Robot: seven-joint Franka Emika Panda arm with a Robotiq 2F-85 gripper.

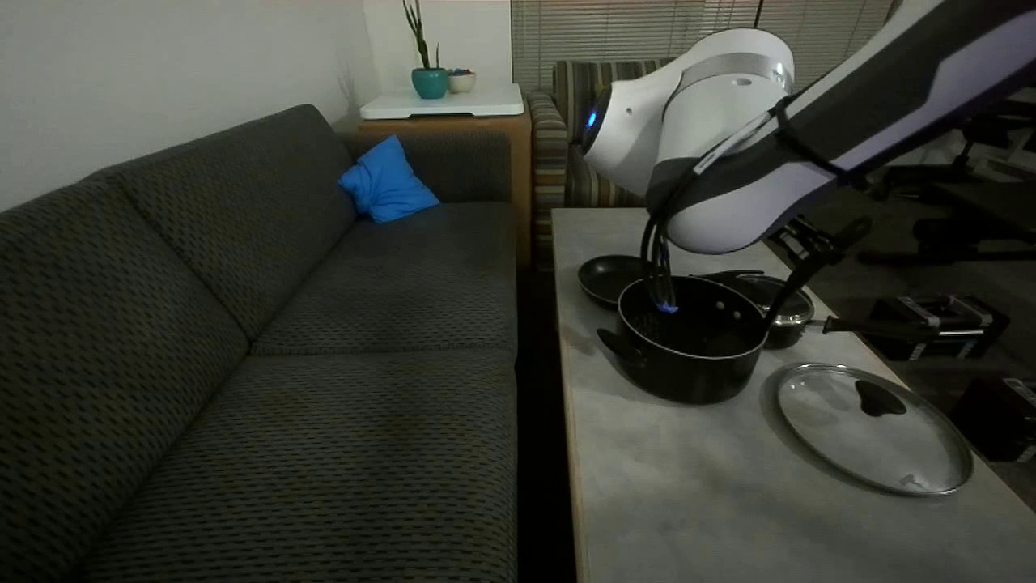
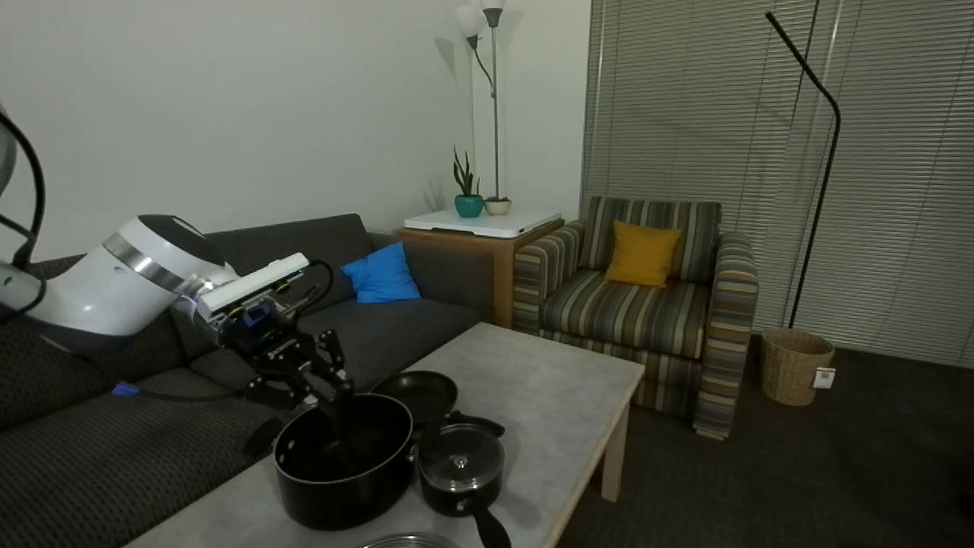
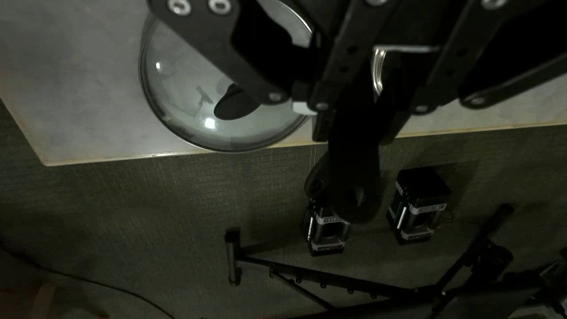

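Observation:
A black utensil has its handle [image 1: 794,288] rising out of a large black pot [image 1: 691,374], its lower end hidden inside. My gripper is shut on this handle, whose rounded end [image 3: 366,204] sticks out past the fingers in the wrist view. Tilted over the pot, the gripper [image 2: 326,391] is dark against dark in exterior view 2, so the exact grip is hard to make out. Exterior view 1 shows the gripper [image 1: 804,241] partly covered by the arm.
Beside the pot stand a frying pan [image 2: 418,394] and a lidded saucepan [image 2: 463,467]. A glass lid [image 1: 835,418] lies flat near the table's right edge. The near part of the table [image 1: 699,505] is clear; a sofa [image 1: 388,437] runs along its left side.

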